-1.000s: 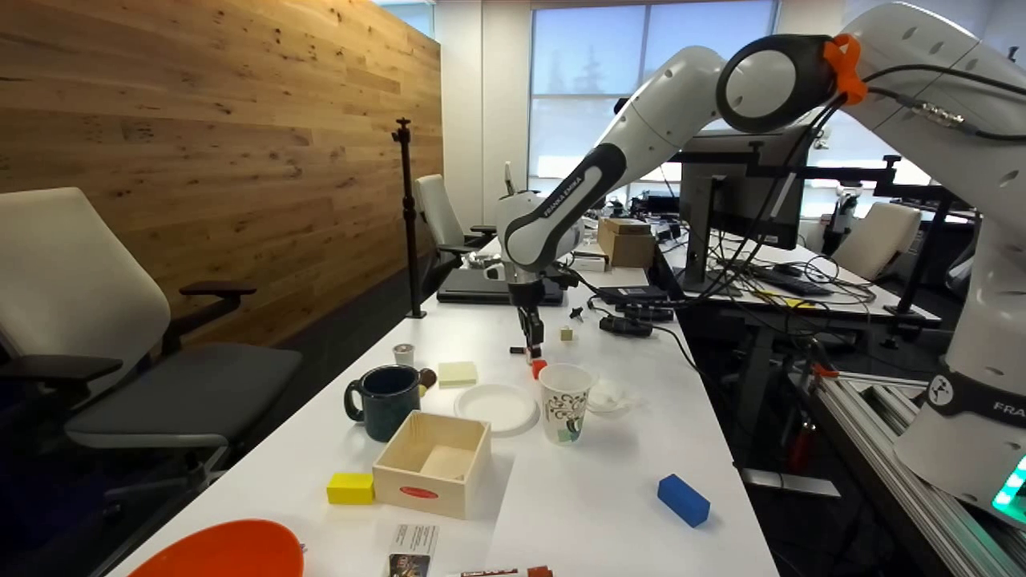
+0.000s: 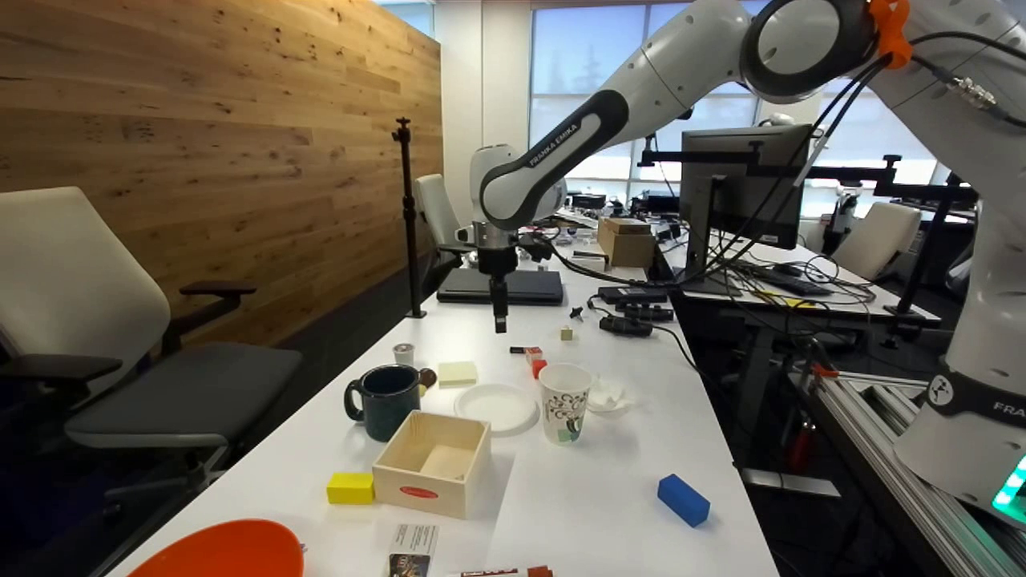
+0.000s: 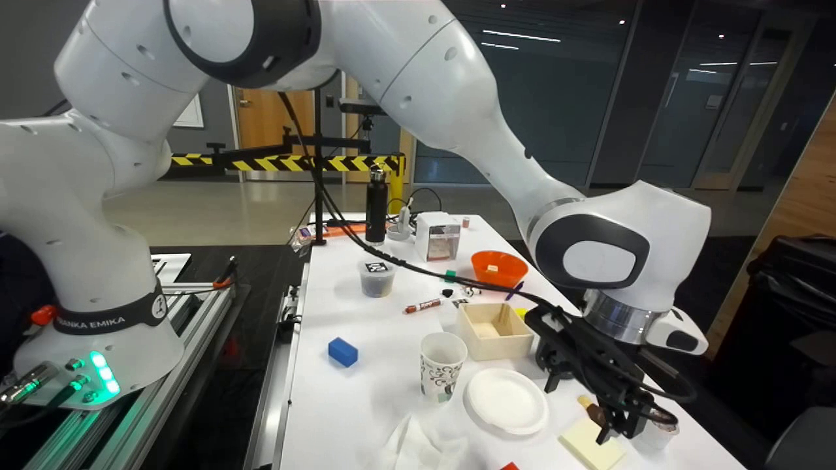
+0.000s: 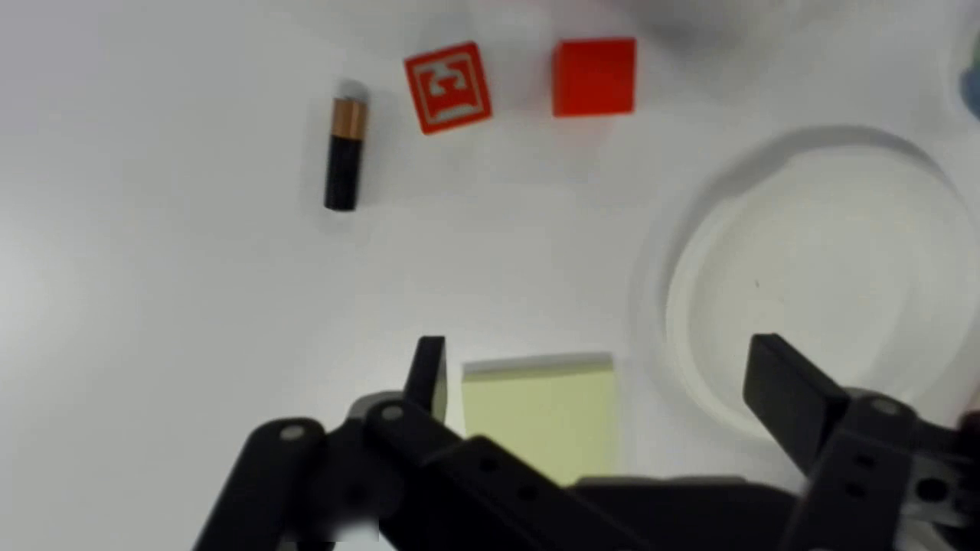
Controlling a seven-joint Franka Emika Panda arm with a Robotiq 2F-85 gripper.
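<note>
My gripper hangs above the table, open, with only air between its fingertips. In the wrist view a pale yellow sticky-note pad point(image 4: 542, 418) lies below, in the gap between the fingers as seen from above. A white paper plate point(image 4: 827, 275) is partly covered by the right finger point(image 4: 795, 399). Farther up lie a red letter block point(image 4: 448, 87), a plain red block point(image 4: 595, 77) and a black and copper battery point(image 4: 345, 154). From exterior view 1, the gripper point(image 2: 500, 322) stands well clear of the tabletop.
Near the plate stand a patterned paper cup point(image 2: 565, 404), a dark mug point(image 2: 385, 399) and an empty wooden box point(image 2: 433, 466). A yellow block point(image 2: 350, 489) touches or nearly touches the box. The blue block point(image 2: 684, 500) has clear table around it. An orange bowl point(image 3: 499, 269) sits farther off.
The arm has risen, and the gripper has shifted left in exterior view 1, away from the red blocks. Objects on the table appear unmoved.
</note>
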